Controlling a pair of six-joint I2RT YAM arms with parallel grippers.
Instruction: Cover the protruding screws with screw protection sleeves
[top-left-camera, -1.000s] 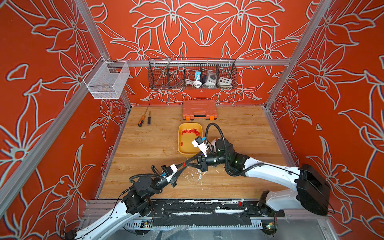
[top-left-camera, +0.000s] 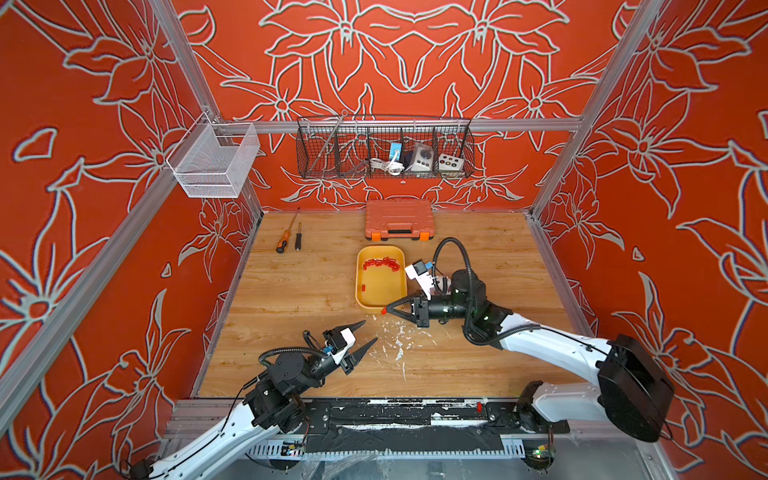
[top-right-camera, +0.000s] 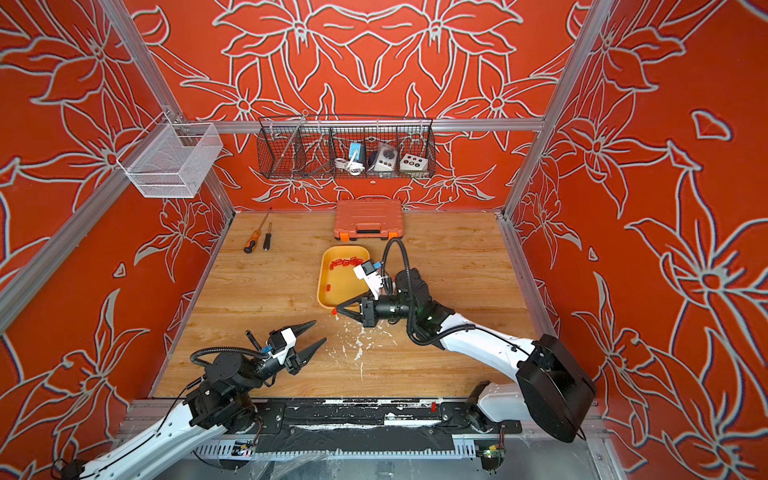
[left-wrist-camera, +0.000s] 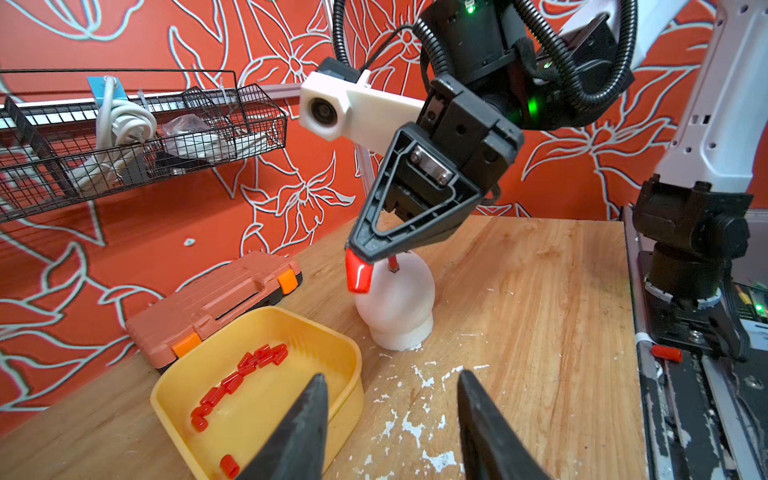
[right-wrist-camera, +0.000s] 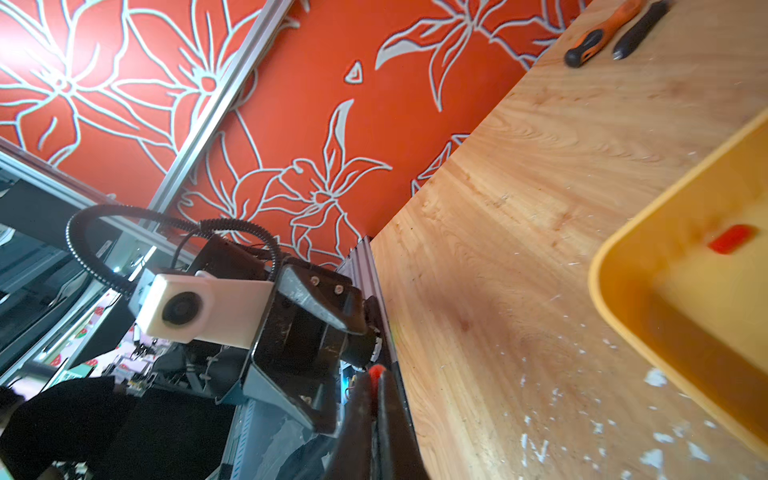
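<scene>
My right gripper (top-left-camera: 387, 310) is shut, with a small red sleeve (left-wrist-camera: 358, 273) held at its fingertips above the tabletop. To its lower left, my left gripper (top-left-camera: 370, 332) stands open and empty, its fingers (left-wrist-camera: 300, 432) spread wide. More red sleeves (left-wrist-camera: 230, 378) lie in the yellow tray (left-wrist-camera: 172, 420), most in a row, one (right-wrist-camera: 732, 238) apart from the rest. Behind the right gripper a rounded white object (left-wrist-camera: 400, 308) rests on the table, with a red bit (left-wrist-camera: 393, 264) near its top. No bare screw can be made out.
An orange case (top-left-camera: 399, 217) lies behind the tray. Two screwdrivers (top-left-camera: 285, 236) lie at the back left. Another red piece (left-wrist-camera: 666, 352) sits on the dark front rail. White flecks (top-left-camera: 400, 344) mark the table near the grippers. The table's right side is clear.
The left gripper has opened; before, its tips met the right gripper's at the red sleeve. The right gripper has drawn away, up and to the right in the top left view, with the sleeve.
</scene>
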